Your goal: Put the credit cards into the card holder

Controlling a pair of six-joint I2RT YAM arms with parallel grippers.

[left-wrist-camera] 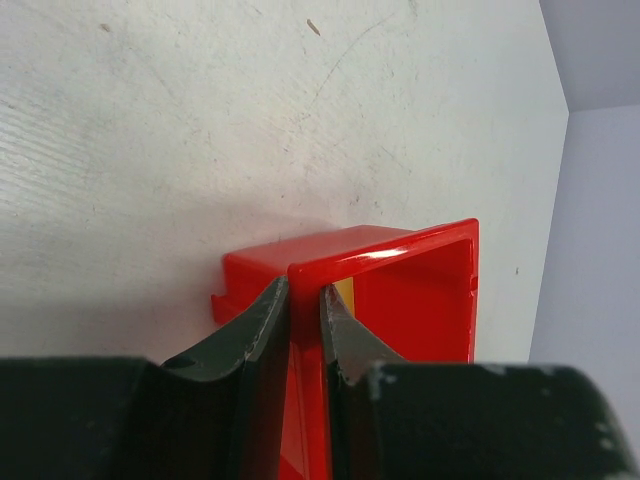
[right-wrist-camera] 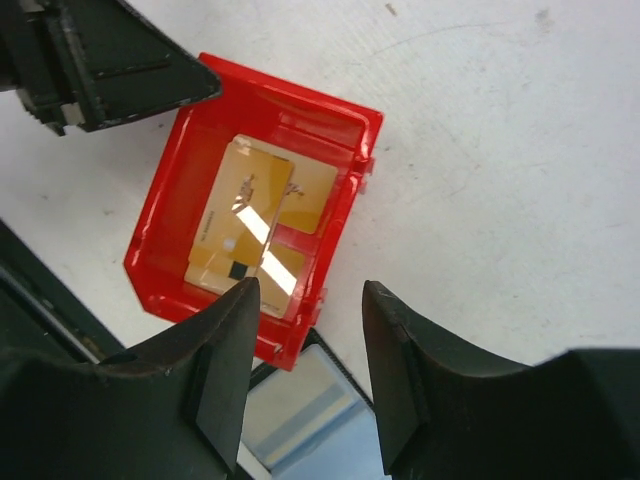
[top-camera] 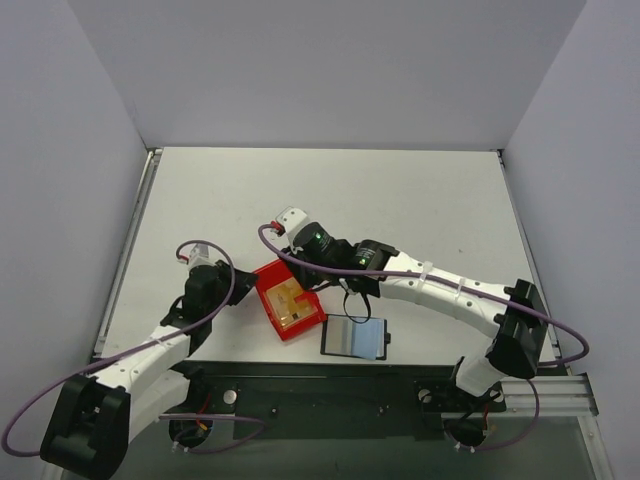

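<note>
My left gripper is shut on a side wall of the red box, its fingers on either side of the wall. In the right wrist view the box lies open side up, with gold and yellow cards overlapping on its floor. Over the box hangs my right gripper, fingers wide apart and nothing between them. From above, the right arm covers part of the box. The card holder, dark-framed with pale blue and grey strips, lies just right of the box near the table's front edge.
White table surface is bare behind and to the right of the arms. Grey walls stand along the sides. A purple cable runs along the right arm.
</note>
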